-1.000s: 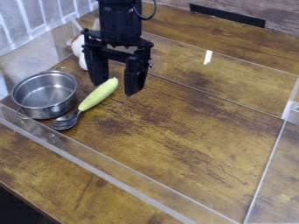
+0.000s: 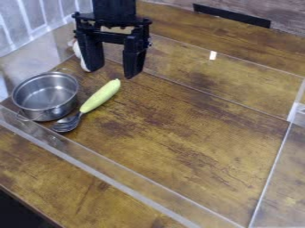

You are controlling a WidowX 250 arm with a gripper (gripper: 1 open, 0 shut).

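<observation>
A dark robot gripper (image 2: 112, 55) hangs at the top left, its two fingers apart and pointing down, open, above and behind a pale yellow-green elongated object (image 2: 100, 96). A steel pot (image 2: 45, 94) stands at the left. A dark spoon-like utensil (image 2: 67, 124) lies beside it, below the elongated object. A white object (image 2: 84, 52) is partly hidden behind the gripper.
The wooden table (image 2: 197, 151) is clear in the middle and right. Transparent panels or edges border it at left, front and right. A small white strip (image 2: 213, 55) is at the back.
The gripper has moved up from its lower position over the table about a second ago. The objects on the table look unmoved.
</observation>
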